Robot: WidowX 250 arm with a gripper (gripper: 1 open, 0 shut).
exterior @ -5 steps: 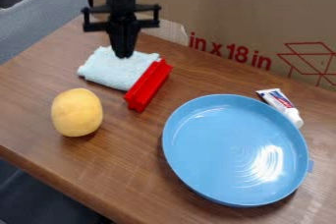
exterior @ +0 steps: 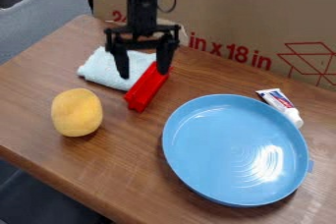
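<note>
My black gripper (exterior: 141, 66) is open at the upper middle, its two fingers pointing down over a white folded cloth (exterior: 102, 69) and the top end of a red oblong object (exterior: 144, 93). Whether the fingertips touch either is hard to tell. The red object lies along the cloth's right side.
A yellow round object (exterior: 77, 112) sits at left, a blue plate (exterior: 234, 149) at right, and a white tube (exterior: 281, 105) behind the plate. A cardboard wall (exterior: 262, 22) stands at the back. The front middle of the wooden table (exterior: 125, 174) is clear.
My gripper has come down and somewhat to the right, toward the red object and cloth. The objects on the table look unmoved.
</note>
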